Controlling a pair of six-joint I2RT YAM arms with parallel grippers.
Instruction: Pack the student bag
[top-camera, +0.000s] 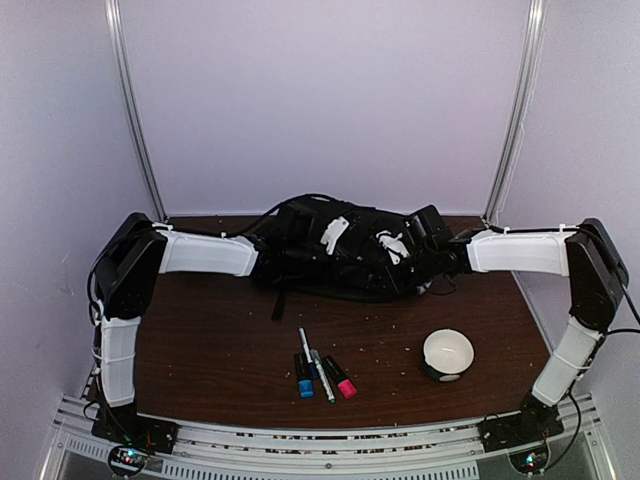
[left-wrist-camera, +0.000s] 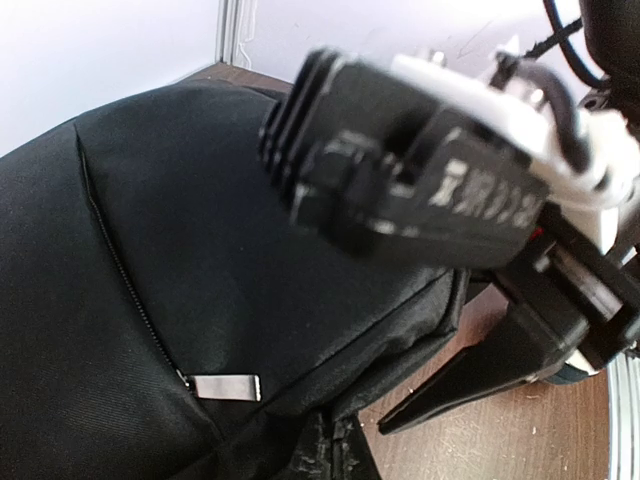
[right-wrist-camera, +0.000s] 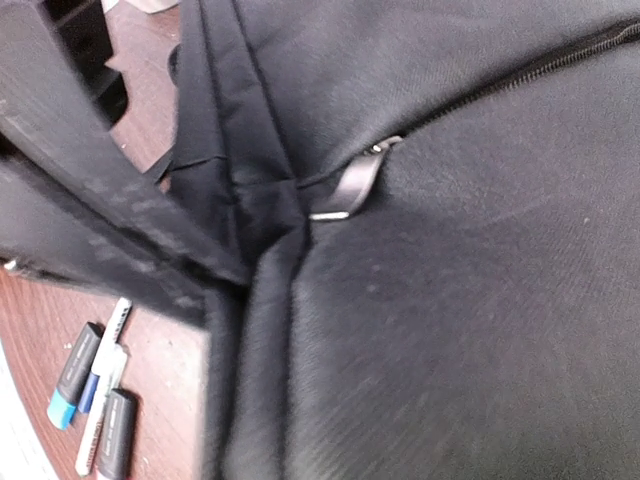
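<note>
The black backpack (top-camera: 350, 270) lies along the back of the table under both arms, with metal zipper pulls (left-wrist-camera: 225, 387) (right-wrist-camera: 355, 185) on it. My left gripper is shut at a fold along the bag's edge; whether fabric is between its fingers is unclear. My right gripper, with a dark finger (left-wrist-camera: 450, 385) visible in the left wrist view, is part open at the bag's right side, near the left one. Markers with blue (top-camera: 305, 380) and pink (top-camera: 342, 380) ends and slim pens (top-camera: 322, 375) lie in front of the bag.
A white-lined bowl (top-camera: 448, 350) stands at the front right. The table (top-camera: 200, 340) is clear at the front left. Pale walls enclose the back and sides, and metal rails run along the front edge.
</note>
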